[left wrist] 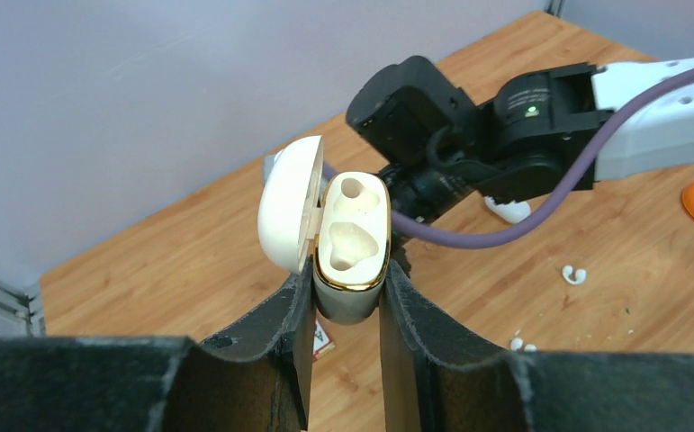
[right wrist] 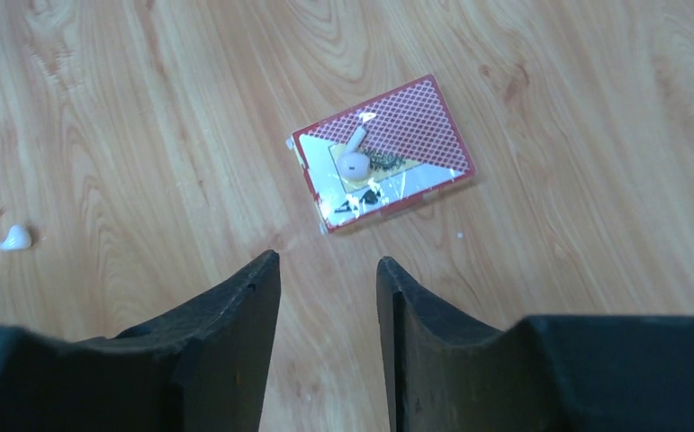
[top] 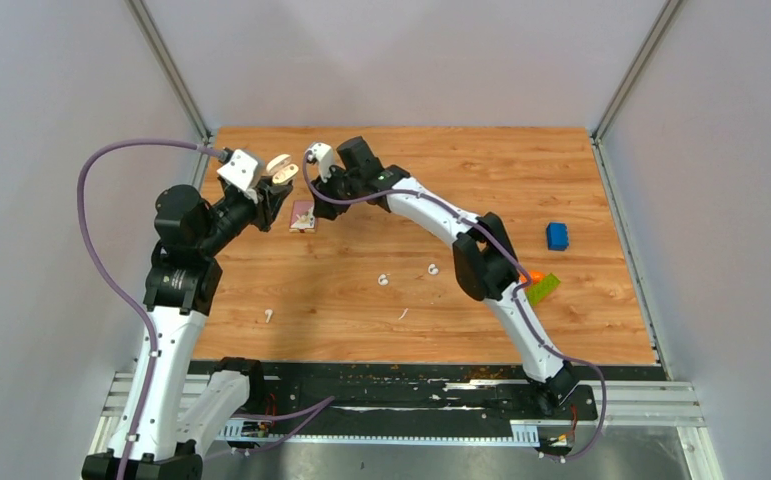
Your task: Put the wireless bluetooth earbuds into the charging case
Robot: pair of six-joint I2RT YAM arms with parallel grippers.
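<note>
The white charging case, lid up and both earbud hollows empty, is gripped by my left gripper above the table. One white earbud lies on a small red patterned box. Short of that box in the right wrist view, my right gripper stands open with bare table between its fingers. Seen from the top, the right gripper is just right of the box, and the case is held up to the left of it. Another earbud lies toward the table's front left.
Small white pieces dot the middle of the table. On the right are a blue block, a green block and an orange ring, partly covered by the right arm. A white oval object sits under that arm.
</note>
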